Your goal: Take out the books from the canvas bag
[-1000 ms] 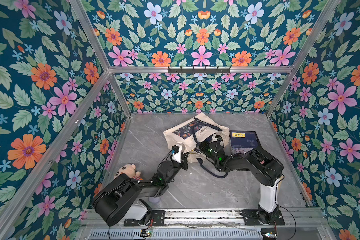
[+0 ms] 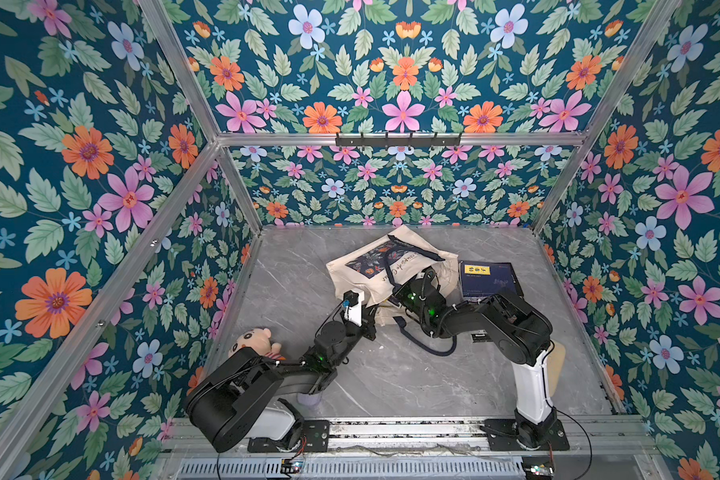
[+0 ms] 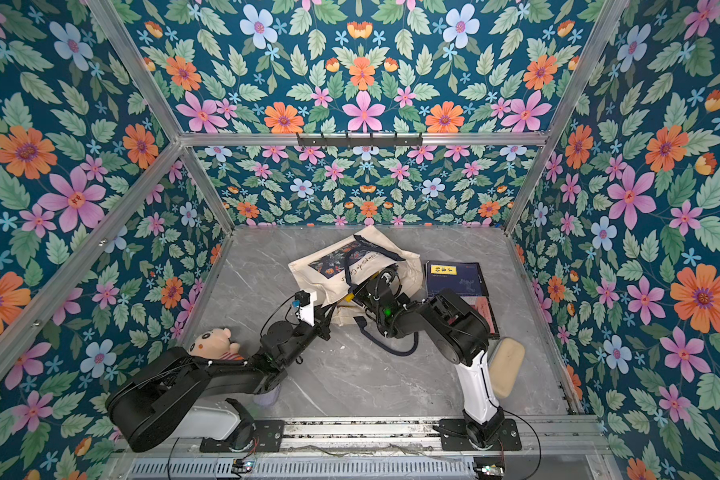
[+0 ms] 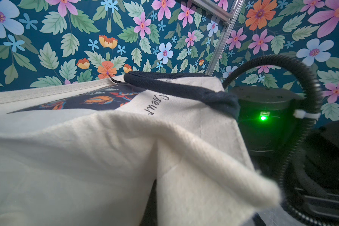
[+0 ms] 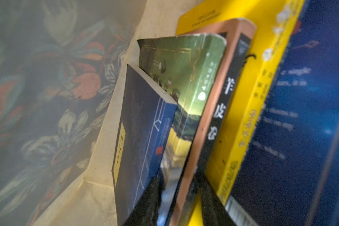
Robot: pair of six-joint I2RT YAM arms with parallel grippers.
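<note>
The cream canvas bag (image 2: 360, 276) with navy handles lies on the table, mouth toward me. My left gripper (image 2: 371, 310) is shut at its mouth, on a fold of canvas; in the left wrist view cloth hides most of the fingers. Inside the bag, the right wrist view shows a thin blue book (image 5: 139, 124), a green book (image 5: 188, 60), a pink-and-black book (image 5: 216, 109) and a yellow book (image 5: 248, 101), with a dark blue cover (image 5: 301, 113) at the right. My right gripper is inside, fingers apart in front of the green and pink-and-black spines.
A dark blue book (image 3: 456, 280) lies on the table right of the bag, another cover (image 3: 484, 312) partly beneath it. A tan oblong object (image 3: 506, 366) sits near the right wall. A plush doll (image 3: 213, 344) lies at the left. The front middle of the table is bare.
My right arm has shifted a little leftward, its forearm and elbow swinging left, while its hand stays at the bag's mouth. The left arm and the bag look unmoved.
</note>
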